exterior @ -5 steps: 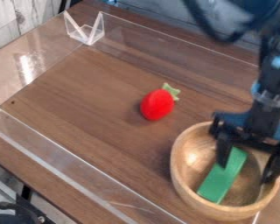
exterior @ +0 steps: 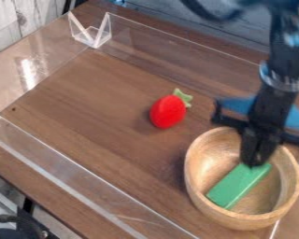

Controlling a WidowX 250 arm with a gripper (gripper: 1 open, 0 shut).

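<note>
A light wooden bowl (exterior: 200, 183) at the lower right holds a green rectangular block (exterior: 237, 185), lying slanted inside it. The black gripper (exterior: 249, 147), blurred, hangs over the bowl's back part, just above the block's upper end, with nothing visible in its grip; whether its fingers are apart or together is too blurred to see.
A red tomato-like toy (exterior: 167, 111) with a green top lies left of the bowl on the wooden table (exterior: 78, 121). A clear acrylic piece (exterior: 90, 30) stands at the back left. The table's left part is clear; clear strips run along its edges.
The gripper was down in the bowl over the block about a second ago and has risen from it. The block stays in the bowl, more of it now visible.
</note>
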